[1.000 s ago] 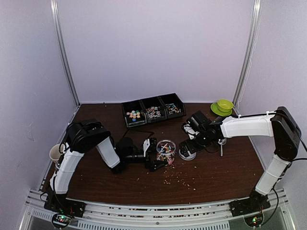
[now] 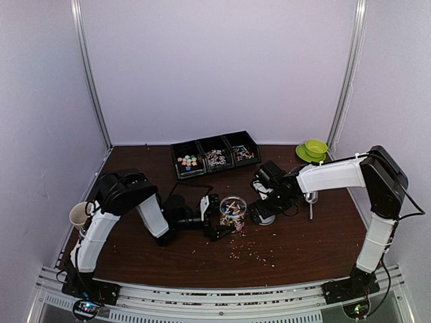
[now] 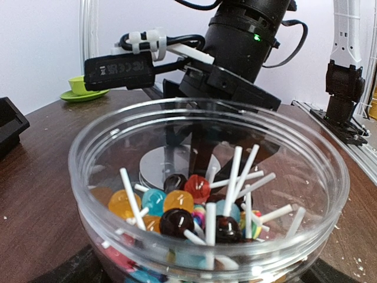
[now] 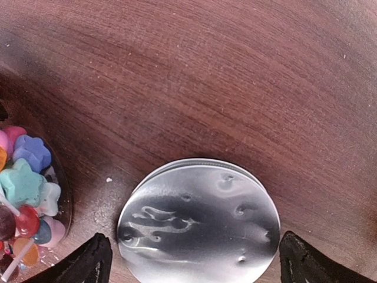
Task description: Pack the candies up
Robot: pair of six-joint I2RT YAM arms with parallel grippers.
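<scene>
A clear round jar (image 2: 233, 214) full of lollipops and coloured candies stands on the table, its mouth uncovered. My left gripper is open around it, one dark finger (image 3: 76, 270) on each side; whether they touch the wall is hard to see. Right of the jar, a silver lid (image 4: 198, 227) lies flat on the wood. Over that lid is my right gripper, open, with its fingers (image 4: 94, 262) on either side of it. From above, the right gripper covers part of the lid (image 2: 267, 221).
At the back stands a black tray (image 2: 196, 171) with three compartments of candies. A green bowl (image 2: 316, 147) on a plate and a spoon (image 2: 310, 206) are at right, a cup (image 2: 78, 214) at far left. Small crumbs (image 2: 244, 253) litter the front; the front right is clear.
My right arm has shifted a little to the left over the lid, toward the jar. The left arm, jar and tray have stayed still.
</scene>
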